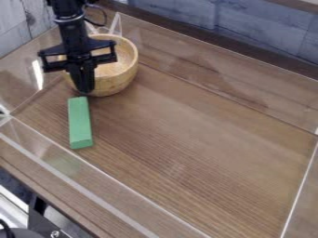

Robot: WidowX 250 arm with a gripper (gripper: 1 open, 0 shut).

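Note:
A black gripper (77,58) hangs at the upper left, over the left side of a round tan bowl (114,67); its fingers look close together, with nothing visible between them. A green block (80,123) lies on the wooden table just in front of the bowl, below the gripper and apart from it.
The wooden table (205,139) is bare across the middle and right. Raised pale edges border it, with blue surfaces beyond at the top right and a dark area at the lower left.

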